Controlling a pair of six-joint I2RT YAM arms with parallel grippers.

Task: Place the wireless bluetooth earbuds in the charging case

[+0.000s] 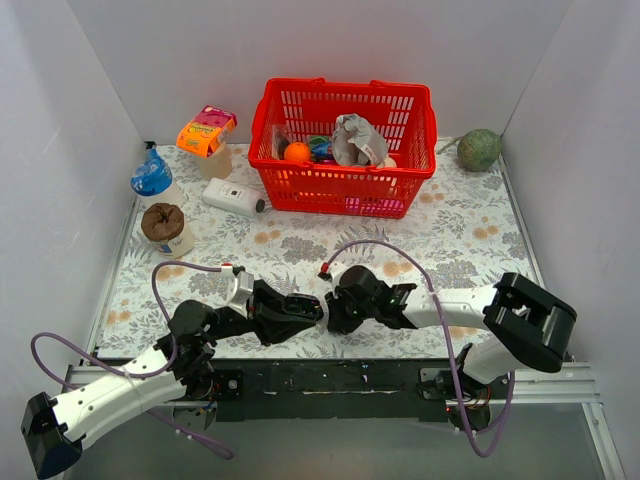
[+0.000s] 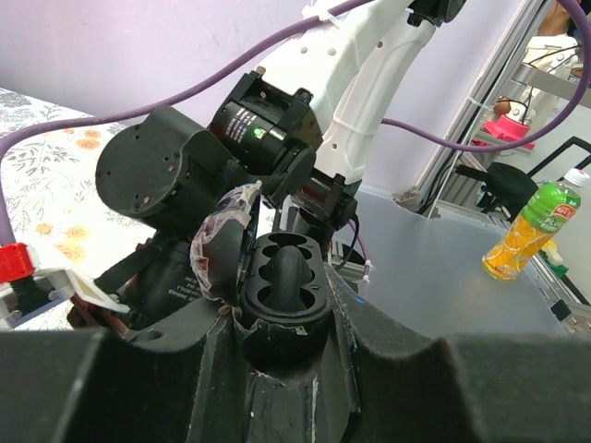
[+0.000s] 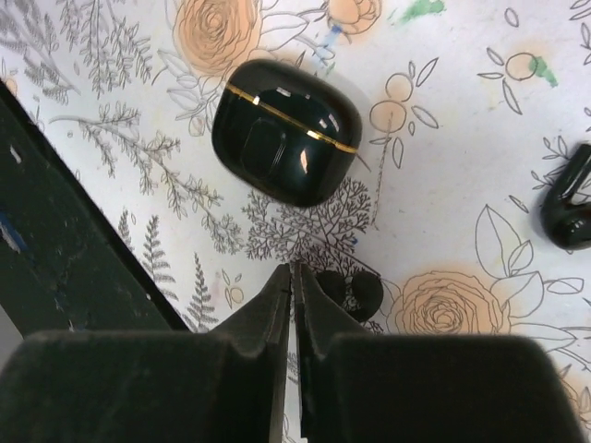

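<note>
My left gripper [image 1: 284,312] is shut on the black charging case [image 2: 286,318] and holds it raised with its lid open. Several round wells and a rounded ridge show in its top. Close to its right stands my right gripper [image 1: 337,318], its fingers [image 3: 314,318] together in the right wrist view. Just beyond their tips is a small dark earbud [image 3: 367,293]; no grip on it shows. Another black earbud [image 3: 568,208] is at that view's right edge. A closed black case [image 3: 288,134] with a gold seam also appears there, without the left gripper; how it matches the held case, I cannot tell.
A red basket [image 1: 340,190] with several things stands at the back. Left of it are a white bottle [image 1: 230,197], a blue-topped container [image 1: 152,178] and a brown-topped tub [image 1: 166,228]. A green round object [image 1: 480,149] sits back right. The middle of the table is clear.
</note>
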